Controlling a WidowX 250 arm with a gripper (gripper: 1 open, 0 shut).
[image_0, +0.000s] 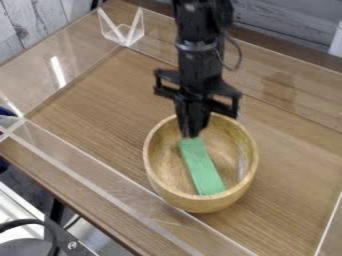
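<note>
A tan oval bowl (166, 185) stands on the wooden table in the lower middle, with a long green object (205, 170) lying inside it, tilted from upper left to lower right. The black gripper (197, 115) hangs just above the back of the bowl, at the lower end of the dark arm. It is blurred, and whether its fingers are open or shut is unclear. Nothing green shows raised out of the bowl.
A clear angular object (120, 28) stands at the back left. The table (80, 120) is clear to the left and right of the bowl. A dark round shape (34, 240) sits at the bottom left corner.
</note>
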